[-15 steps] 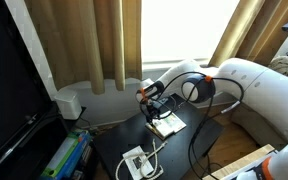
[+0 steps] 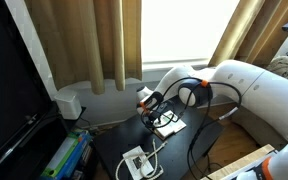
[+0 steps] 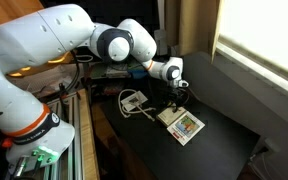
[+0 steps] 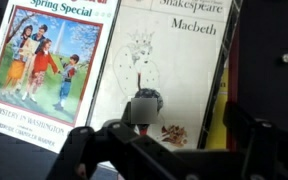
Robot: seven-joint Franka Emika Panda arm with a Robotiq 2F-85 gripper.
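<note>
A cream paperback with "Macbeth" on its cover (image 4: 164, 65) lies flat under my gripper. In the wrist view the fingers stand wide apart over the book's lower part and right edge, nothing held between them. Left of it is a picture book marked "Spring Special" (image 4: 49, 60), its cover showing children. A strip of yellow (image 4: 219, 120) shows along the right edge of the Macbeth book. From the second exterior view, the gripper (image 3: 174, 101) points down close over the cream book (image 3: 168, 117); whether it touches cannot be told.
A pale cord (image 3: 134, 113) and a white item with dark parts (image 3: 134, 101) lie on the dark table (image 3: 194, 160). Coloured books or boxes (image 2: 62, 157) line the left edge in the first exterior view. Much of the near table is bare.
The arm has shifted slightly and the gripper sits a little lower over the books. The books appear unmoved.
</note>
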